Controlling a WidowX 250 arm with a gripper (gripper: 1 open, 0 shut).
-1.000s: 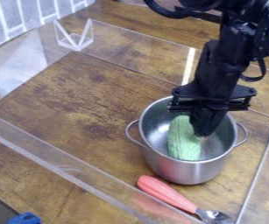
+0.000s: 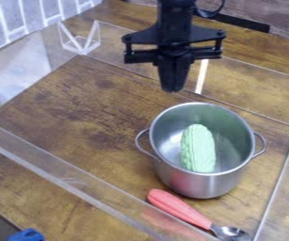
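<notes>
My black gripper point(image 2: 173, 75) hangs high above and behind the steel pot, its fingertips shut with nothing visible between them. The steel pot point(image 2: 200, 179) stands at the right of the wooden surface, a handle on each side. Inside it lies a pale green, ridged, corn-shaped object point(image 2: 197, 147). In front of the pot lies a pink-handled spoon point(image 2: 178, 209) with its metal end to the right.
Clear plastic walls surround the work area. The wooden board point(image 2: 77, 108) is bare to the left of the pot. A small blue object point(image 2: 26, 234) sits at the bottom left, outside the near wall.
The gripper has risen up and back to the left, out of the pot and away from the green object, which stays inside.
</notes>
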